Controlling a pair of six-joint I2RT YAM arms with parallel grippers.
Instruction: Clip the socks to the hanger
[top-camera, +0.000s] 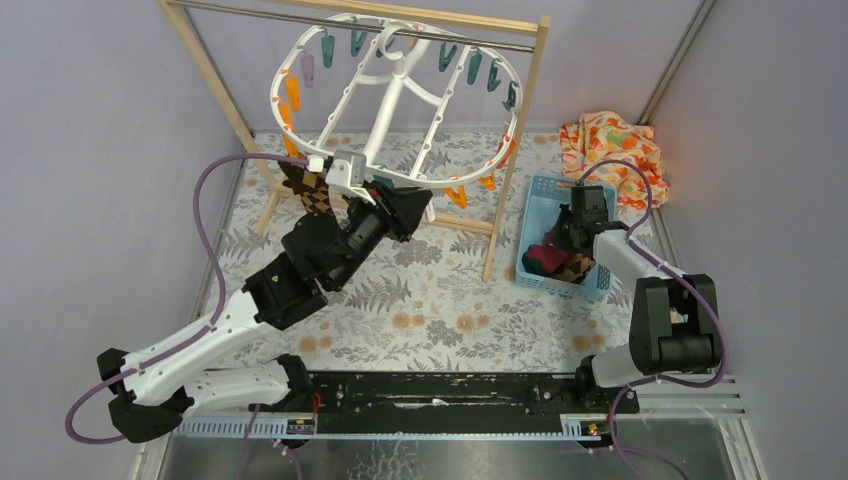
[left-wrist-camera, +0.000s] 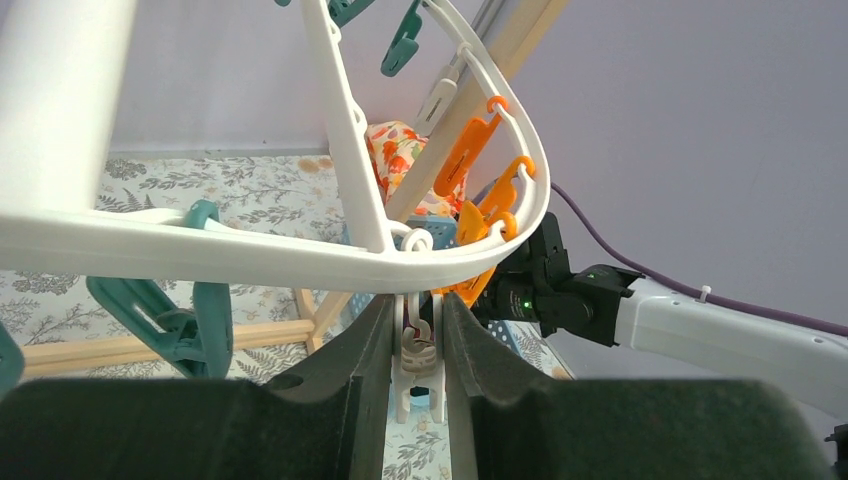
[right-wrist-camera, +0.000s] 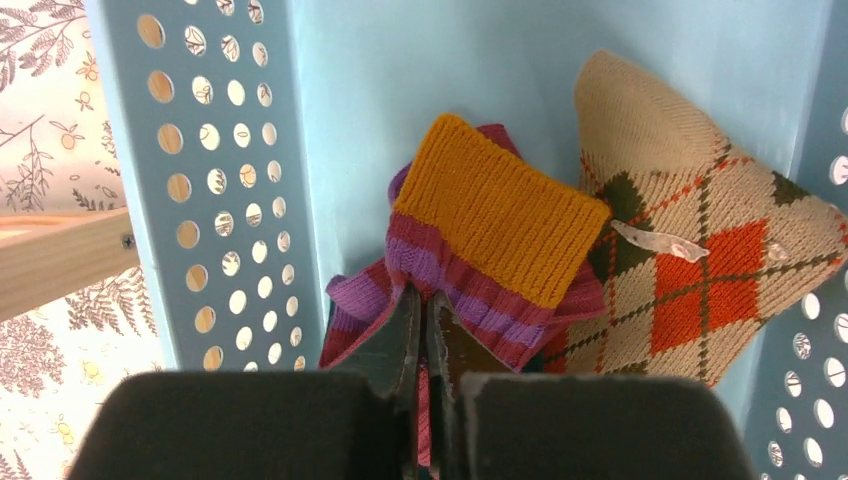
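My left gripper is shut on a white clip at the front rim of the white hanger (left-wrist-camera: 300, 262), which carries teal, orange and lilac clips. In the top view a checked sock (top-camera: 318, 200) hangs behind my left arm. My right gripper is down in the blue basket (right-wrist-camera: 360, 70), shut at a striped mustard, purple and maroon sock (right-wrist-camera: 500, 210); whether fabric is between its fingers is hard to tell. An argyle sock (right-wrist-camera: 700, 260) lies beside it.
The wooden stand (top-camera: 505, 200) holds the hanger left of the basket. An orange floral cloth (top-camera: 625, 150) lies behind the basket. The patterned floor in front of the stand is clear.
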